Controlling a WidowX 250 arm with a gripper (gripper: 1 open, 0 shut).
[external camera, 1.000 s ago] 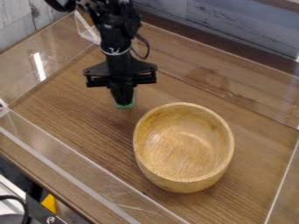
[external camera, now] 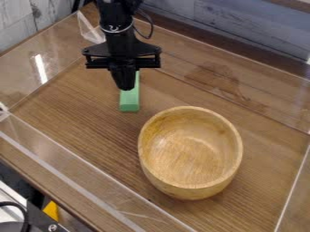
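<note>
My black gripper point(external camera: 121, 65) hangs over the upper middle of the wooden surface, its fingers shut with nothing visible between them. Just below it a green block point(external camera: 129, 98) lies lengthwise toward the front, its far end partly behind the gripper's tip.
A large tan bowl point(external camera: 190, 156) takes up the front right. The wooden surface point(external camera: 72, 127) is clear to the left and at the back right, with raised edges along the back and sides.
My gripper has moved back and up, away from the front, uncovering most of the green block that was largely hidden under it.
</note>
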